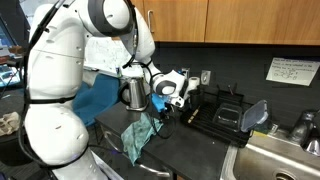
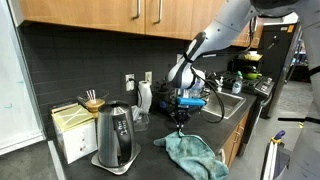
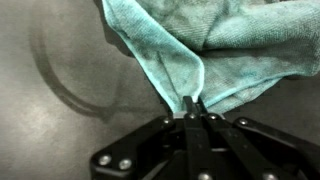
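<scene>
A teal towel (image 3: 235, 45) lies loosely folded on the dark counter, filling the upper right of the wrist view. Its edges draw together at my gripper, whose fingers are shut with a pinch of cloth at the tips. In exterior view 2 the towel (image 2: 195, 153) rises to a small peak under the gripper (image 2: 181, 131), while the rest spreads over the counter toward its front edge. From exterior view 1 the towel (image 1: 139, 136) shows left of the counter's middle, below the arm's white wrist (image 1: 168, 86).
A steel kettle (image 2: 117, 135) and a white box with a yellow top stand by the back wall. A black dish rack (image 1: 222, 116) and the sink (image 1: 270, 160) lie to the right in exterior view 1. Bare counter (image 1: 198, 152) separates towel and sink.
</scene>
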